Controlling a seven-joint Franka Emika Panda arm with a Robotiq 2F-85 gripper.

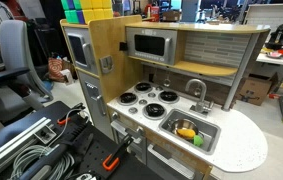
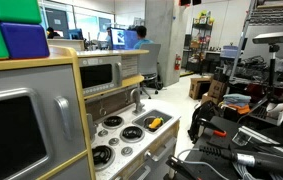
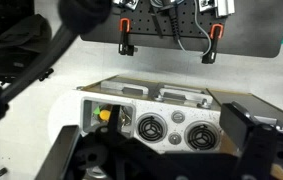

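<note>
In the wrist view my gripper looks down from above the toy kitchen, its two dark fingers (image 3: 111, 122) wide apart with nothing visible between them. The stove top with several black burners (image 3: 151, 126) lies below. To its left in that view, the sink (image 3: 128, 112) holds a yellow object (image 3: 105, 115). Exterior view 1 shows the yellow object (image 1: 186, 132) and something green (image 1: 197, 140) in the sink (image 1: 207, 133), too small to identify surely. Neither exterior view clearly shows the gripper.
A curved faucet (image 1: 202, 93) rises behind the sink. Above the stove, a shelf (image 1: 206, 68) and microwave (image 1: 156, 45) overhang. Colored blocks (image 2: 23, 40) sit atop the tall cabinet. The white round counter (image 1: 239, 142) is bare. A dark table with cables (image 1: 36, 150) stands in front.
</note>
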